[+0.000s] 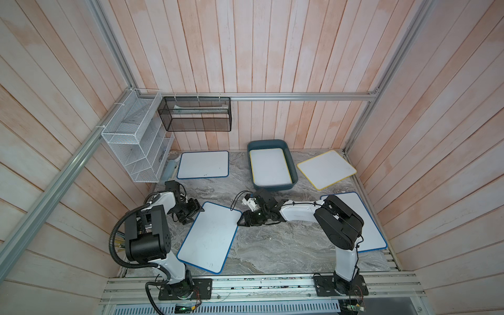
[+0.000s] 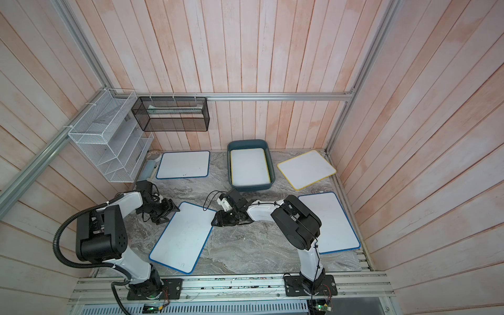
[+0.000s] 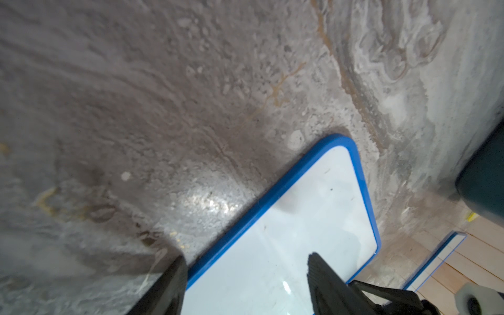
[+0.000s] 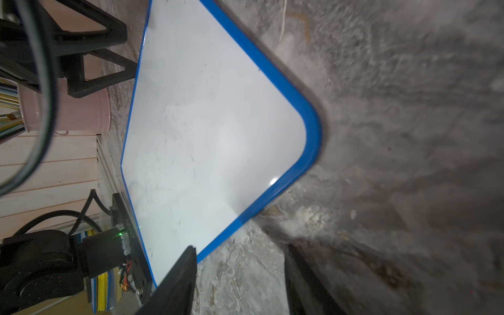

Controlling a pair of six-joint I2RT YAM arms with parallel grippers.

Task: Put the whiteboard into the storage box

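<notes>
A blue-edged whiteboard [image 1: 209, 239] lies tilted flat on the marbled table, between my two arms. At its left edge my left gripper is open; one finger lies just outside the blue rim, the other shows over the white face. On the right edge stands my right gripper, also open, one finger by the rim and the other over bare table. Whether any finger touches the board I cannot tell. Behind the right arm sits the dark teal storage box [image 1: 292, 170], with a yellow-edged whiteboard [image 1: 269, 167] inside it.
Another blue-edged board [image 1: 203, 164] lies at the back left. A yellow-edged board [image 1: 326, 169] is right of the box, and one more blue-edged board [image 1: 366, 225] lies partly behind the right arm. Wire baskets [image 1: 194, 123] hang on the back wall. Table right of the central board is clear.
</notes>
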